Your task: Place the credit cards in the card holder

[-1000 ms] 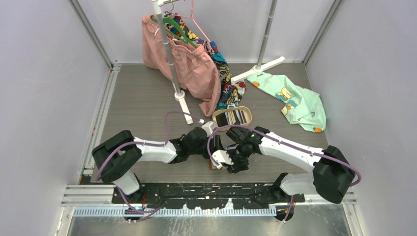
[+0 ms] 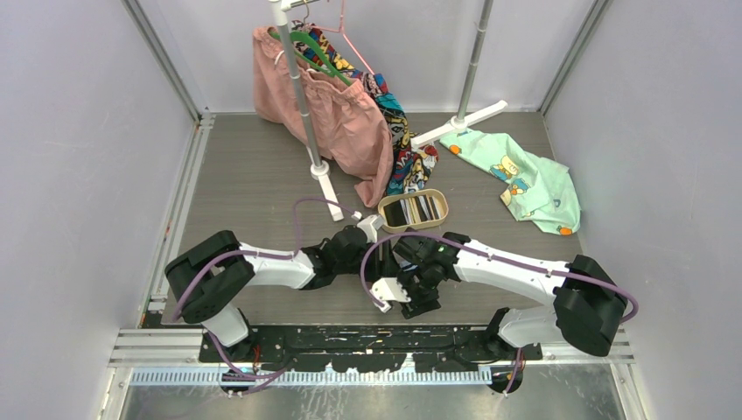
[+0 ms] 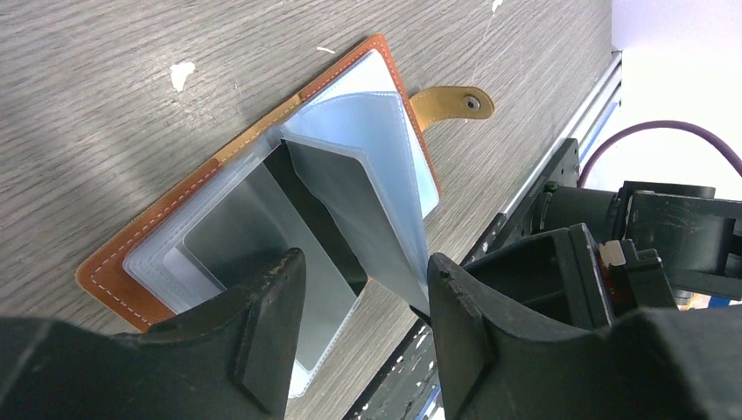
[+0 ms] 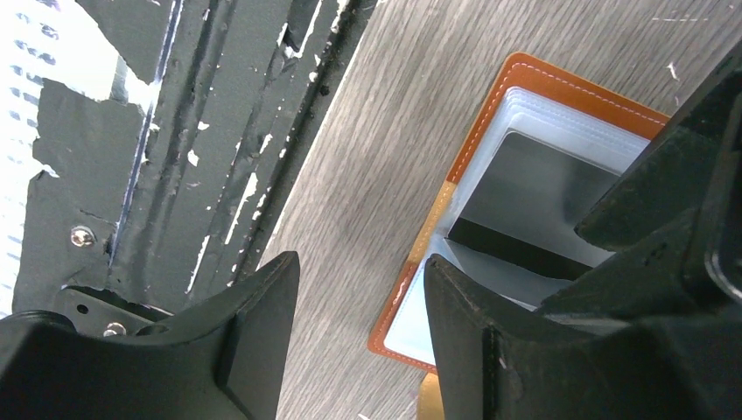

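The card holder (image 3: 156,229) lies open on the table, brown with stitched edges, a snap strap and clear sleeves. One clear sleeve (image 3: 385,153) stands raised and bent, its edge close against the right-hand finger of my left gripper. That gripper's fingers are apart, low over the holder; a flat grey card or panel (image 3: 241,229) shows under another sleeve. My right gripper is also open, at the holder's edge, with bare table and the holder's corner showing between its fingers. From above, both grippers hide the holder.
Behind the grippers, an oval tray (image 2: 382,213) holds several cards. Farther back stand a clothes rack (image 2: 302,105) with pink trousers (image 2: 350,122) and a green cloth (image 2: 547,197). The two grippers are very close together. Free table lies left and right.
My right arm has shifted slightly left and toward the front, covering the orange-brown holder corner that showed between the grippers. The left arm looks nearly still.
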